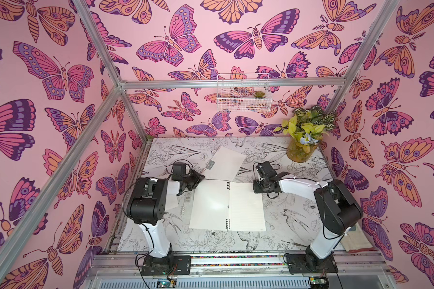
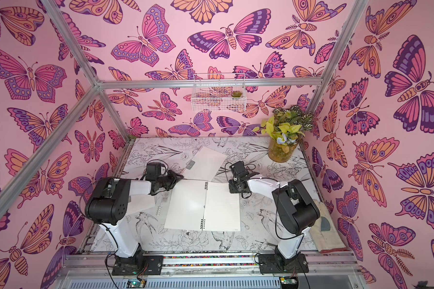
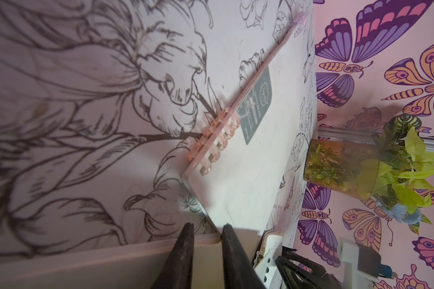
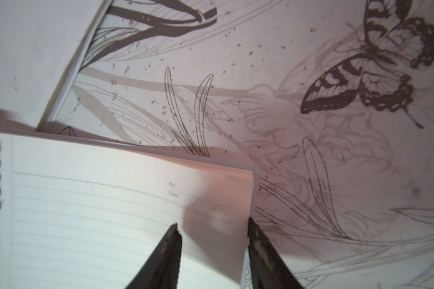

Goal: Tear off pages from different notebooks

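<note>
An open spiral notebook lies mid-table, its blank left side and lined right page joined by a dark coil. My left gripper is shut on the notebook's far left corner, with a pale cover piece between its fingers. At the far right corner my right gripper is part open over the lined page. One finger stands over the page and the other at its outer edge. The page's far edge near that corner is slightly lifted off the sheets below.
Behind lies another pale notebook with pink rings and a grey label. A further ringed notebook is partly under my left arm. A potted plant stands back right; a beige and grey cloth item lies at the table's front right.
</note>
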